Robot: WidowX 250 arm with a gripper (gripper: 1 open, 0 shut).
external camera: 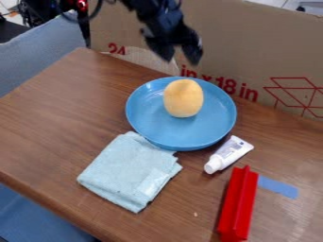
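Observation:
My gripper (pixel 177 52) hangs at the top centre in front of the cardboard, dark and motion-blurred, above and behind a blue plate (pixel 151 124); it appears open, with nothing seen in it. A yellow rounded object (pixel 183 98) rests on the plate. A folded light-blue cloth (pixel 128 172) lies front left of the plate. A white tube (pixel 229 153) lies at the plate's front right, and a red elongated holder (pixel 237 204) lies further forward on the right.
A large cardboard sheet (pixel 265 52) stands along the back of the wooden table (pixel 51 123). A blue tape strip (pixel 278 187) is beside the red holder. The table's left part is clear.

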